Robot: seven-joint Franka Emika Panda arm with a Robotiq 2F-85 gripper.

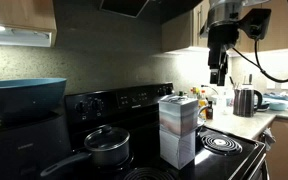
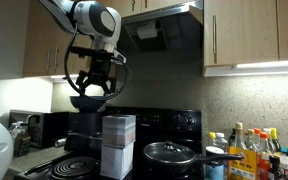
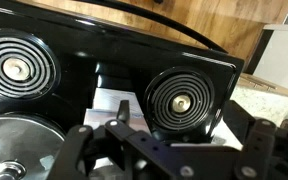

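Note:
My gripper hangs high above the stove, pointing down, in exterior view 1. In the wrist view its open fingers spread wide, with no object seen held between them. A tall white box-like stack stands upright on the black stovetop, well below the gripper. From above, only its pale top shows, partly covered by the gripper. The lidded dark pan sits beside the stack on the stove.
Several bottles crowd the counter to the right in exterior view 2. A kettle stands on the far counter, and a large blue bowl is at the left. Bare coil burners flank the stack.

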